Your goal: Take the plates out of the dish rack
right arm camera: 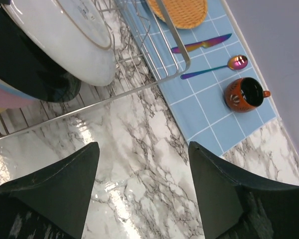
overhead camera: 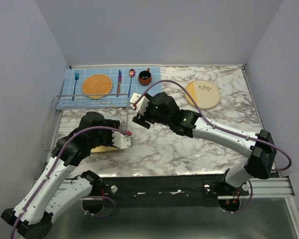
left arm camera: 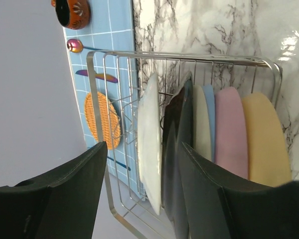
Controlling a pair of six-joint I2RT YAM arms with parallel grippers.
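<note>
Plates stand on edge in the wire dish rack (left arm camera: 209,57): a white plate (left arm camera: 150,119), dark plates (left arm camera: 186,114), then cream, blue, pink (left arm camera: 231,132) and yellow (left arm camera: 264,139) ones. My left gripper hangs over them, open. The white plate shows in the gap between its fingers; whether either finger touches it, I cannot tell. My right gripper stands open and empty beside the rack, with bare marble between its fingers. In the top view, the left arm covers most of the plates. A cream-and-yellow plate (overhead camera: 203,94) lies flat on the right counter.
Behind the rack, a blue tiled mat (overhead camera: 107,74) carries a woven trivet (overhead camera: 97,84), a fork, a knife, a spoon and a brown mug (overhead camera: 145,77). The marble counter (overhead camera: 224,114) is bare around the flat plate.
</note>
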